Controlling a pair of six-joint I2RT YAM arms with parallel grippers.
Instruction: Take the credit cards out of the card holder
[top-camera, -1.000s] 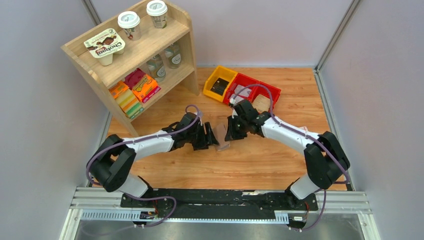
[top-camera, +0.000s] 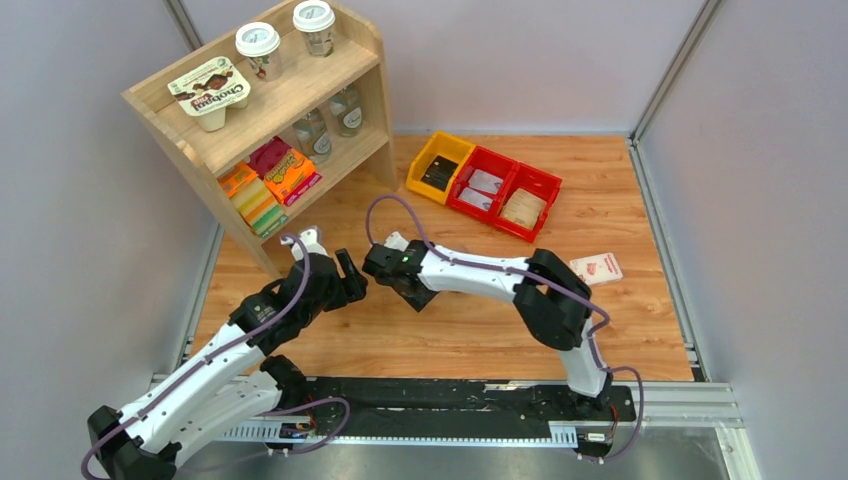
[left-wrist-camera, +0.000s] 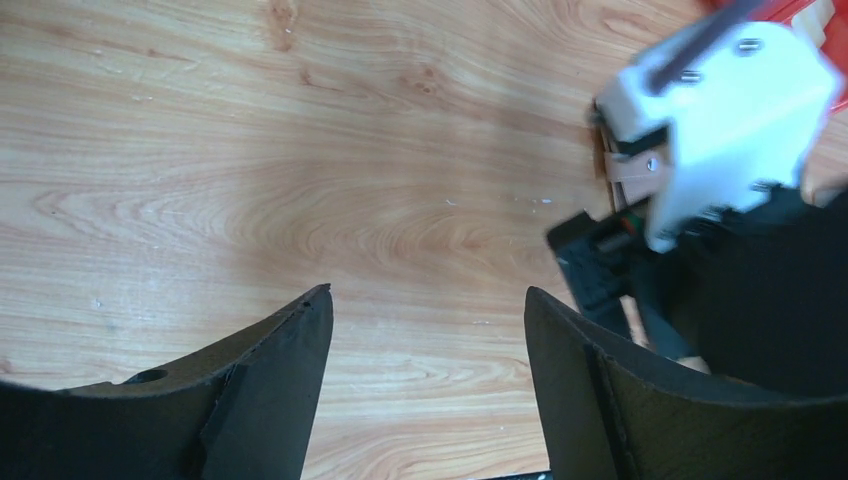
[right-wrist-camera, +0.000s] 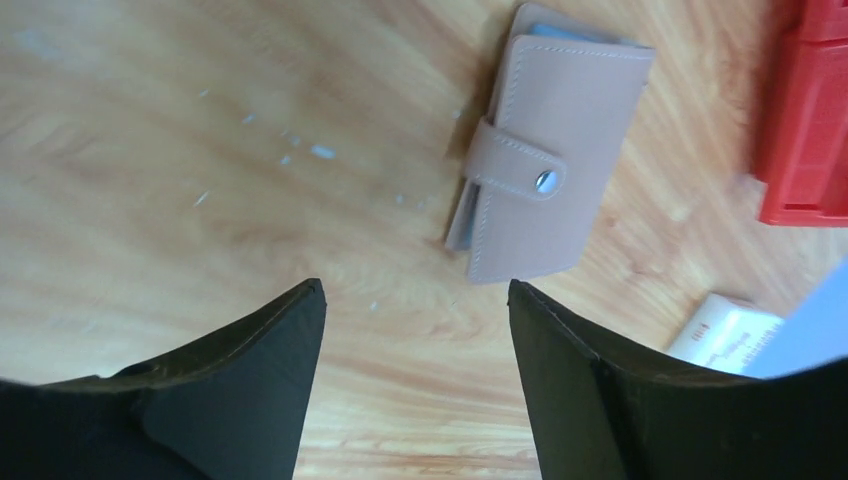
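Note:
A pinkish-beige leather card holder (right-wrist-camera: 545, 210) with a snap strap lies on the wooden table, above and right of the centre of my open right gripper in the right wrist view. Blue edges peek from inside it. From the top it is mostly hidden under the right arm (top-camera: 470, 275). My left gripper is open over bare wood, left of the holder; the right arm's gripper body blocks much of the holder in the left wrist view.
A wooden shelf (top-camera: 275, 110) with cups, bottles and snack boxes stands back left. Yellow (top-camera: 440, 144) and red (top-camera: 540, 185) bins sit at the back. A small pale box (top-camera: 595, 268) lies at the right. The front left table is clear.
Both arms have moved leftward from around the card holder, the left one back toward the shelf's front corner, the right one now covering the holder in the top view.

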